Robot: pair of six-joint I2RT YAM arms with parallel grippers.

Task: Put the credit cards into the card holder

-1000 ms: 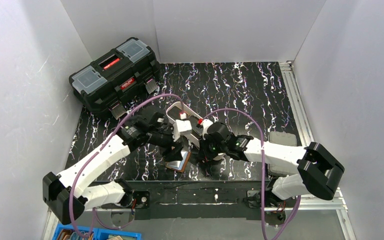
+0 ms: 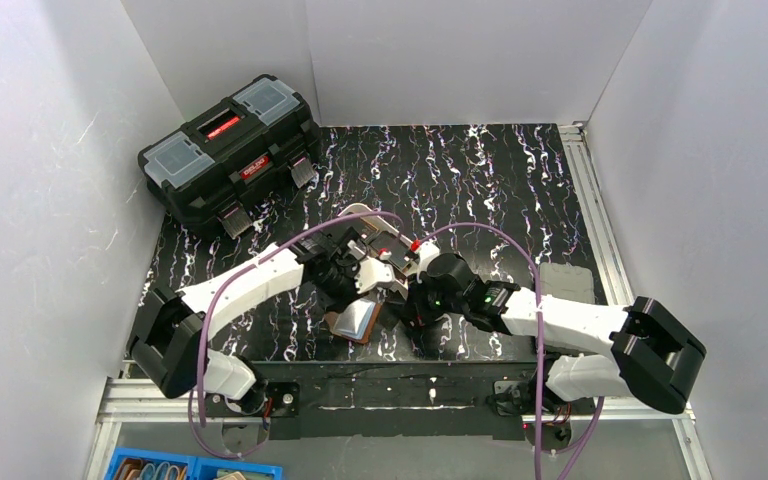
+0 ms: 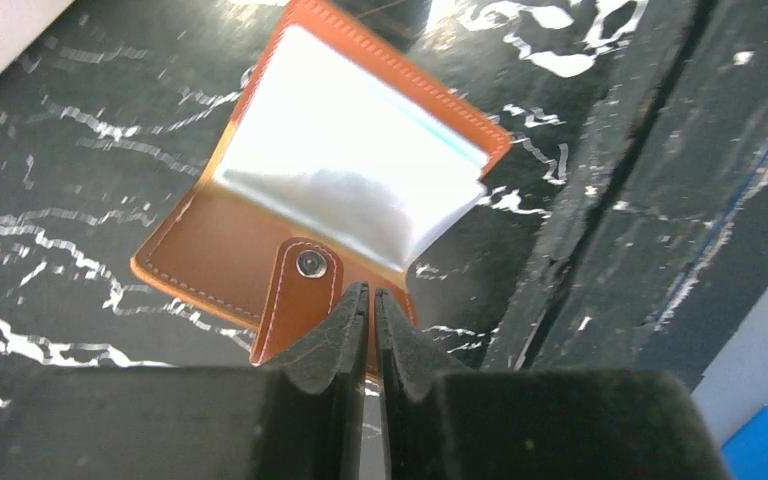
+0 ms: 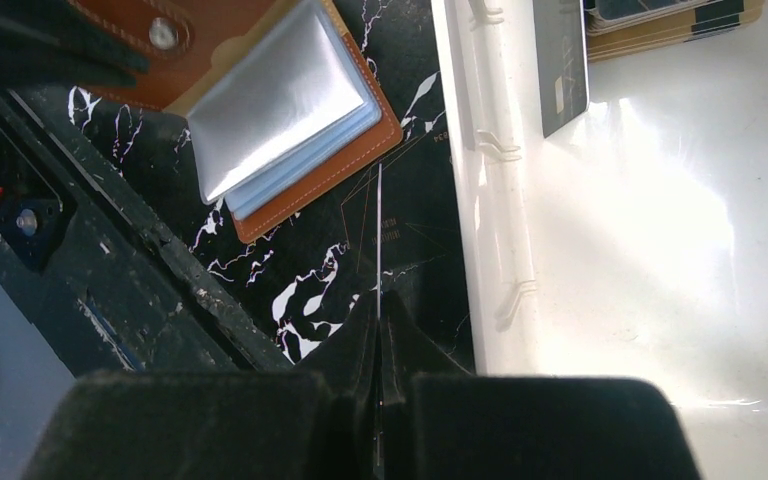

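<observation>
The brown card holder (image 3: 210, 255) lies open on the dark table, clear and pale blue sleeves (image 3: 350, 150) fanned on it. My left gripper is over it, shut, nothing visible between its fingers. My right gripper is shut on a thin card (image 4: 380, 230), seen almost edge-on in the right wrist view, just right of the holder. More cards (image 4: 560, 70) stand or lie at the back of a white tray (image 4: 640, 220) beside the right gripper.
A black toolbox (image 2: 225, 155) stands at the back left. A grey case (image 2: 565, 283) lies at the right edge. The back of the table (image 2: 460, 170) is otherwise clear. Both arms crowd the front middle, close together.
The left arm came toward the middle front. The right arm has moved a little toward the front right.
</observation>
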